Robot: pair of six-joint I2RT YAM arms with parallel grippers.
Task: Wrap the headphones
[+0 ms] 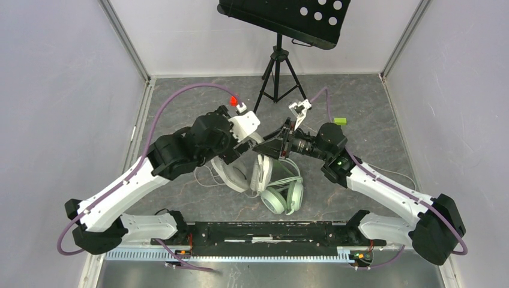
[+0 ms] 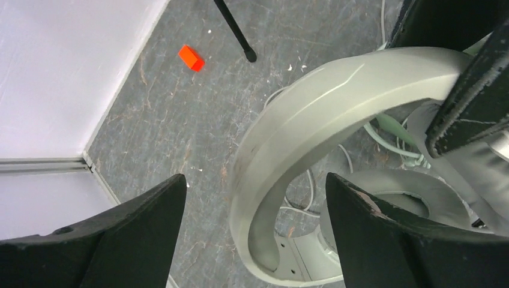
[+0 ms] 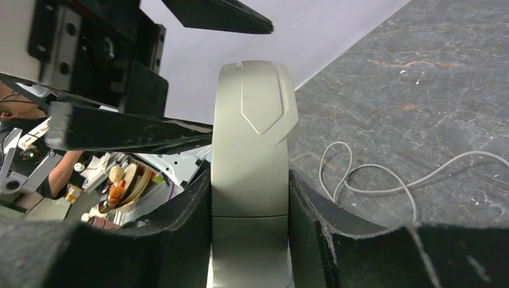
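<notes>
Pale grey headphones (image 1: 228,174) are held in the air at the centre. My right gripper is shut on their band, close to a cup. My left gripper is above the band, fingers parted, with the curved band (image 2: 282,120) passing beneath and between them in the left wrist view. A second, mint headset (image 1: 276,198) lies on the floor with cable looped round it.
A black music stand (image 1: 279,60) stands at the back. A red block (image 2: 191,57) and a green block (image 1: 340,121) lie on the grey floor. White walls bound both sides; loose white cable (image 3: 384,189) lies around.
</notes>
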